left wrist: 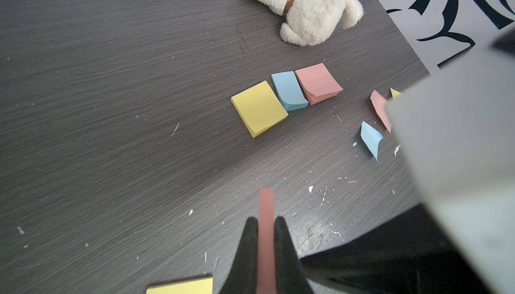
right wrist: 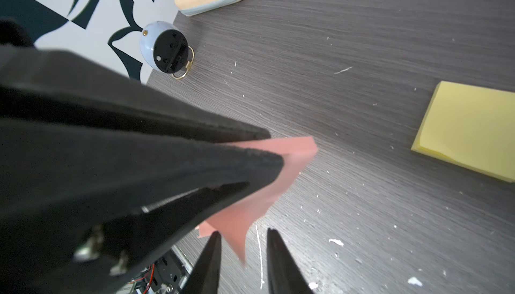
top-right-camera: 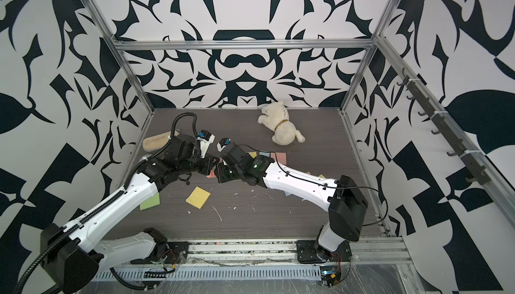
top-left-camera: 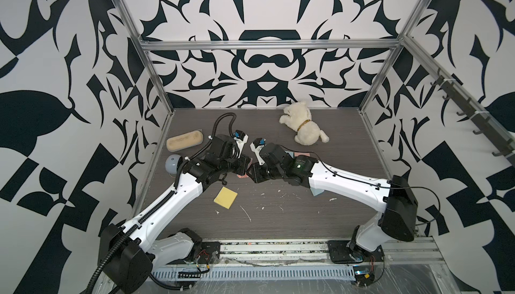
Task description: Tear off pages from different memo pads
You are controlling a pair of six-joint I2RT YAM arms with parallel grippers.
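Note:
Both grippers meet above the middle of the table. My left gripper is shut on a pink sheet [left wrist: 266, 203], seen edge-on in the left wrist view. In the right wrist view the sheet [right wrist: 289, 160] reaches between the black fingers of my right gripper [top-left-camera: 251, 171]; whether these grip it is unclear. A yellow pad [right wrist: 461, 127] lies nearer the front. Behind, yellow [left wrist: 259, 107], blue [left wrist: 288, 87] and pink [left wrist: 318, 81] pads sit in a row. Loose blue [left wrist: 371, 138] and pink [left wrist: 379, 109] sheets lie to their right.
A white plush dog [top-left-camera: 304, 125] lies at the back right. A beige eraser-like block [top-left-camera: 184, 140] and a light blue round object [right wrist: 155, 44] are at the left. A green sheet [top-right-camera: 150, 201] lies at the left. Small scraps dot the table.

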